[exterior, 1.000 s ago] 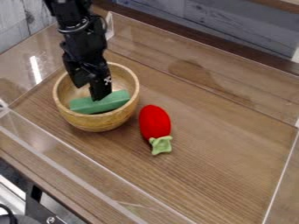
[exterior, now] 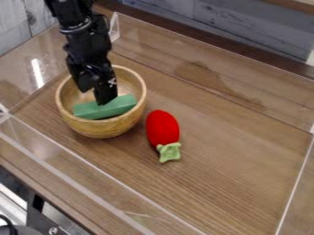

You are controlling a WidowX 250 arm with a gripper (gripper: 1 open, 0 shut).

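My black gripper (exterior: 94, 77) reaches down from the top left over a yellow wooden bowl (exterior: 69, 119), its fingers open above the bowl's interior. A green object (exterior: 103, 108) lies inside the bowl, beneath the fingers. To the right of the bowl, outside it, lies a red object with a green top (exterior: 163, 133), like a plush or toy strawberry or radish.
The wooden table (exterior: 233, 110) is clear across the right side and the front. A pale wall or panel edges the top left, and a dark rounded thing shows at the bottom left corner.
My gripper has risen slightly and shifted a little left over the bowl. The bowl, the green object and the red object look unmoved.
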